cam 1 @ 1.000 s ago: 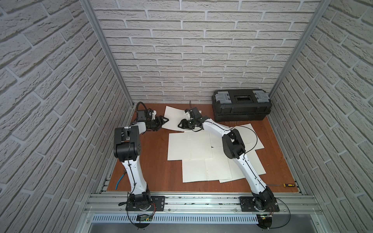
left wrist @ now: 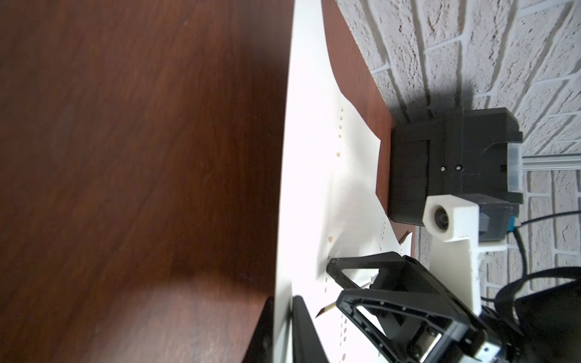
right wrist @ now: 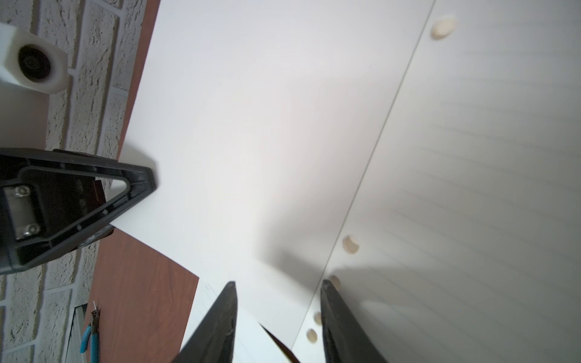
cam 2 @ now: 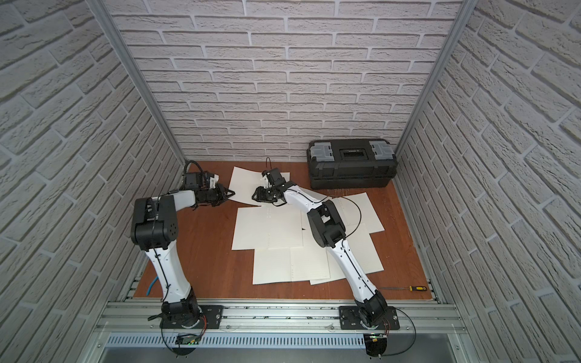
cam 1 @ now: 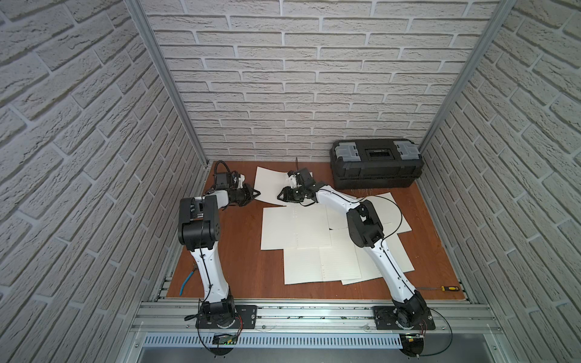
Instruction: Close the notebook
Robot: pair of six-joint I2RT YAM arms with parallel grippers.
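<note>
The open notebook point(cam 1: 270, 183) at the back left has its left page side lifted along the outer edge. That thin white edge point(left wrist: 282, 314) runs between the fingers of my left gripper, which is shut on it. Above the notebook, close to its spine line, my right gripper stands open with nothing between its fingers. In the right wrist view, the plain left page point(right wrist: 242, 151) and the lined right page point(right wrist: 484, 181) meet at a crease. My right arm hides part of the right page from above.
Several other open notebooks lie around, one point(cam 1: 278, 228) just in front and another point(cam 1: 302, 266) nearer the front edge. A black toolbox point(cam 1: 377, 163) stands at the back right. A screwdriver point(cam 1: 449, 288) lies front right. Bare table point(cam 1: 236, 260) shows at left.
My left gripper has come slightly down and toward the front, and the lifted page edge has moved with it. The right arm looks unmoved.
</note>
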